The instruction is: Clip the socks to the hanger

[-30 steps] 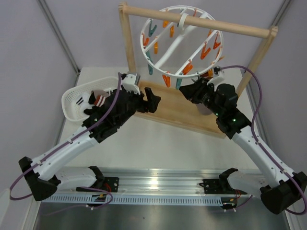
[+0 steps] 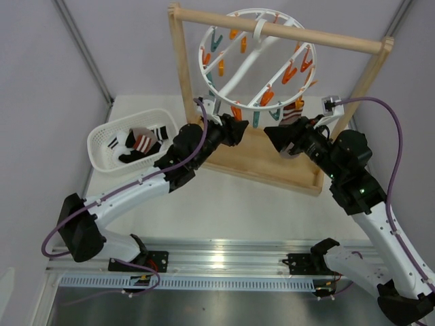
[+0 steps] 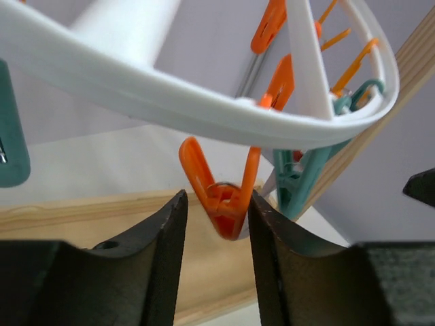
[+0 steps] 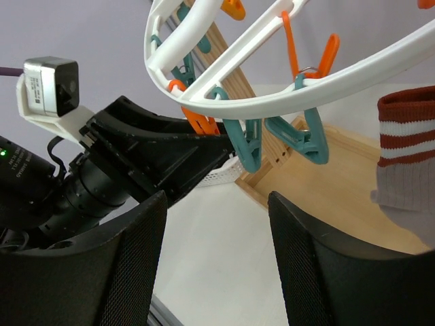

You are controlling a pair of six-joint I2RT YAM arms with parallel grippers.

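The white ring hanger (image 2: 230, 87) carries orange and teal clips. My left gripper (image 2: 236, 128) is at the front-left of the ring, its fingers part open around the bottom of an orange clip (image 3: 224, 214). My right gripper stands open just before the ring, below teal clips (image 4: 299, 139), with nothing between its fingers. A striped sock (image 4: 408, 153) with a red top hangs at the right of the ring, partly hidden by the right arm in the top view.
A white basket (image 2: 102, 153) of socks stands at the left. The wooden frame (image 2: 319, 37) holds the ring over a wooden tray (image 2: 248, 166). The white table in front is clear.
My left gripper has moved right and up to the orange clip at the ring. My right gripper and arm have shifted a little to the right.
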